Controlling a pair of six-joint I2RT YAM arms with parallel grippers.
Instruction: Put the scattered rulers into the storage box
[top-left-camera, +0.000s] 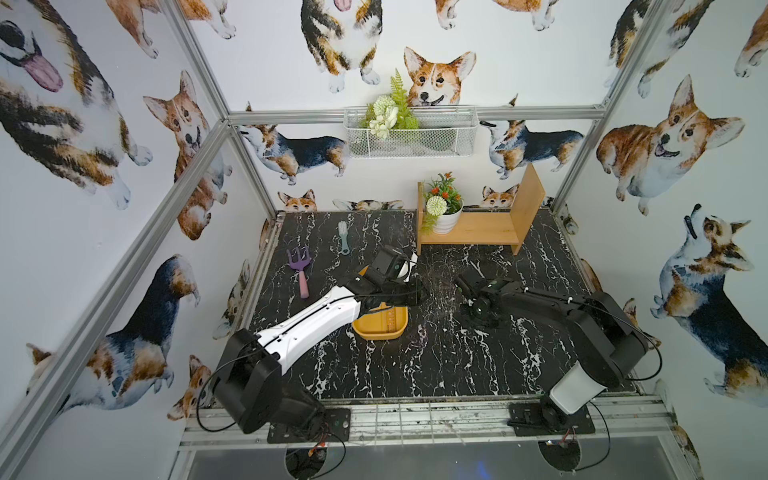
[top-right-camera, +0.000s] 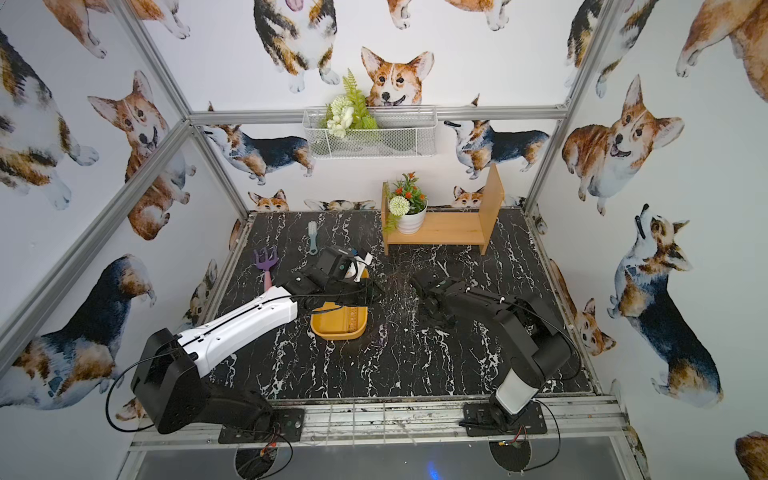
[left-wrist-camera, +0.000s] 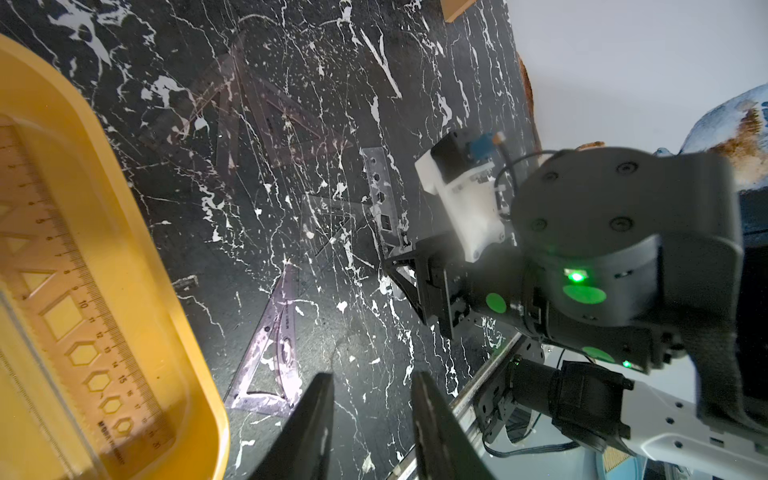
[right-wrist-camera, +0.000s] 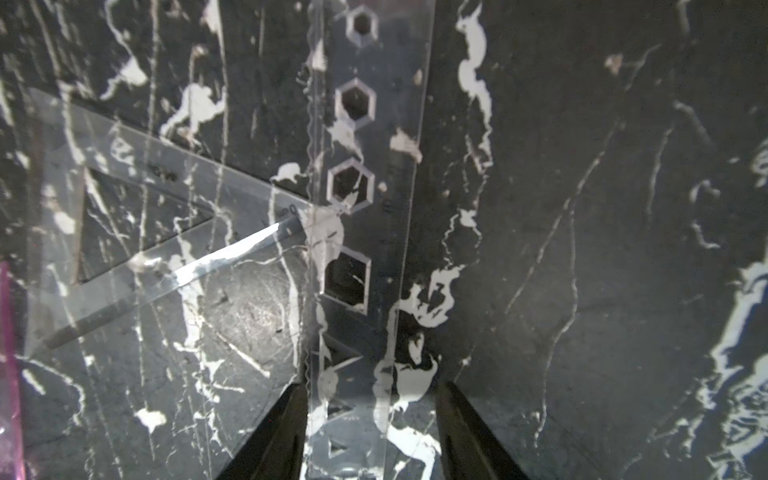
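The yellow storage box (top-left-camera: 369, 332), holding rulers (left-wrist-camera: 84, 352), sits partly under my left arm. My left gripper hangs beside it, fingers apart, nothing visible between them. Clear triangle rulers (left-wrist-camera: 262, 400) lie scattered on the marble table right of the box. My right gripper is open low over a clear straight ruler (right-wrist-camera: 344, 232), which runs between and beyond its fingertips, with a triangle ruler (right-wrist-camera: 120, 248) touching or overlapping its left side.
A wooden shelf (top-left-camera: 480, 232) with a potted plant (top-left-camera: 442, 208) stands at the back. A purple rake (top-left-camera: 301, 272) and a small pale blue tool (top-left-camera: 344, 238) lie at the back left. The front of the table (top-left-camera: 480, 372) is mostly clear.
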